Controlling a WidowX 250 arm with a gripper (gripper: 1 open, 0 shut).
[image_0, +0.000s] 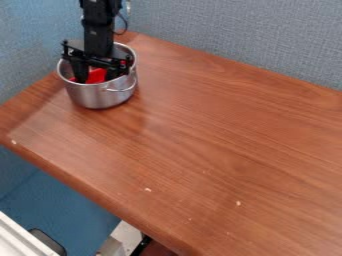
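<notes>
A steel pot (107, 96) with a handle on its side stands at the far left end of the wooden table. My black gripper (96, 66) reaches down into the pot from above, its fingers around or over a red object (98, 75) inside. The gripper hides most of that object, and I cannot see whether its fingers touch or hold it.
The table top (227, 130) is clear to the right and front. Grey-blue padded walls line the back and left. A white slatted item (19, 240) lies below the table edge at bottom left.
</notes>
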